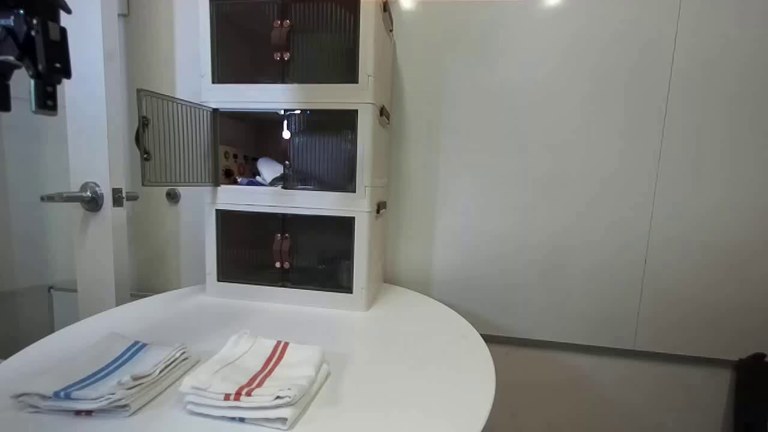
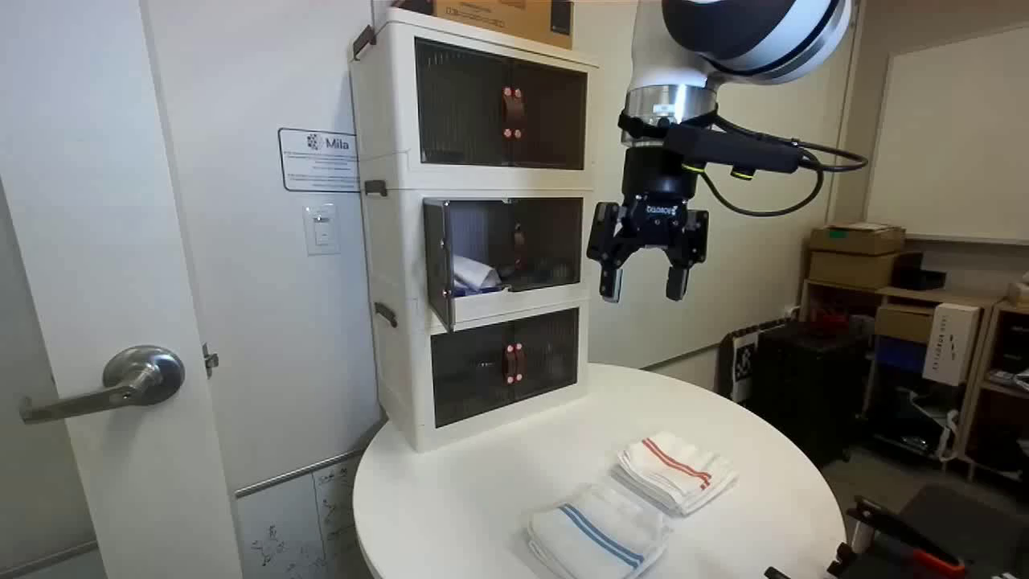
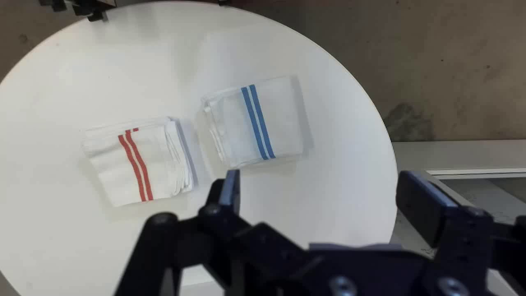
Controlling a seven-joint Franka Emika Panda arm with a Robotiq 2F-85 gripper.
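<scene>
On the white round table (image 2: 463,511) lie two folded cloth stacks, side by side and apart. One is a white cloth with blue stripes (image 3: 276,123); the other is a white cloth with red stripes (image 3: 113,167). My gripper (image 2: 644,286) hangs well above the table, pointing down, its fingers wide apart and empty. In the wrist view its fingers (image 3: 229,192) frame bare tabletop and the table's edge. A three-tier white cabinet (image 1: 374,237) stands at the table's back. Its middle left door (image 1: 176,140) is swung out, and a white crumpled item (image 2: 475,273) lies inside that compartment.
The cabinet's upper and lower doors are closed, and so is the middle right door (image 1: 324,151). A room door with a metal handle (image 2: 145,376) stands beside the cabinet. The tabletop beside the cloths is clear. A cardboard box (image 2: 506,18) rests on the cabinet top.
</scene>
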